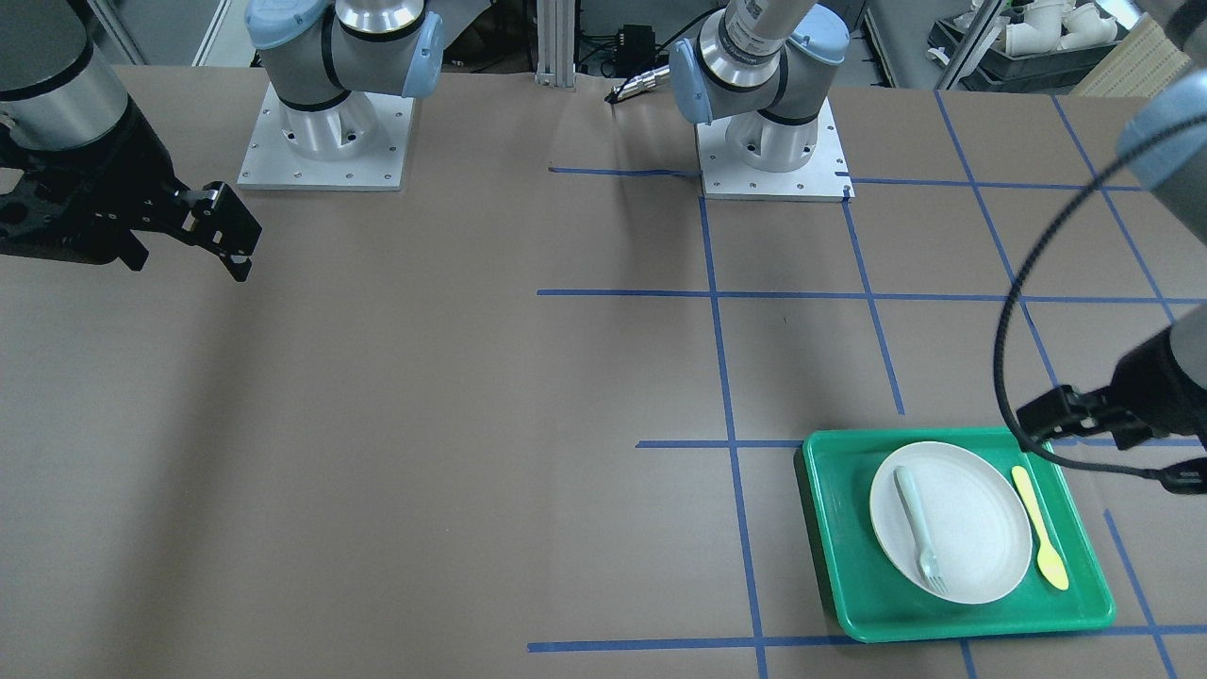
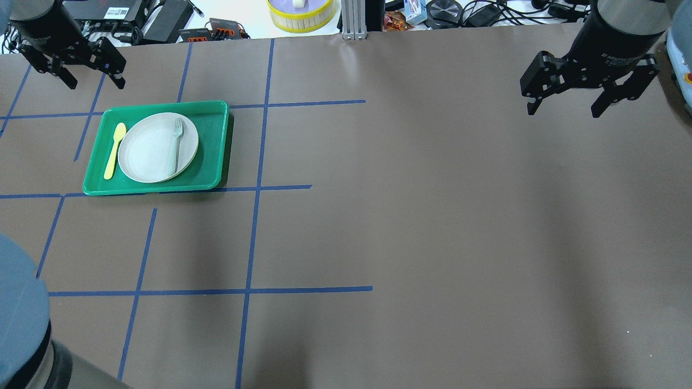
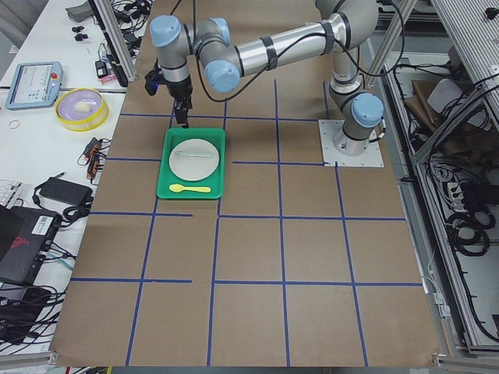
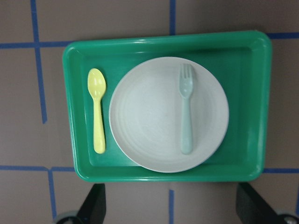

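Note:
A green tray (image 4: 247, 107) lies on the table with a white plate (image 4: 140, 116) in it. A pale mint fork (image 4: 186, 121) rests on the plate, and a yellow spoon (image 4: 98, 116) lies beside the plate in the tray. My gripper is open above the table near the tray, its two black fingers wide apart at the bottom of the wrist view, nothing seen between them. In the top view it stands at the upper left, clear of the tray.
A second black gripper (image 2: 564, 91) hangs at the right of the top view. The middle and right of the table (image 2: 421, 214) are clear. A bench with cables, devices and a yellow round container (image 3: 82, 109) runs along the edge.

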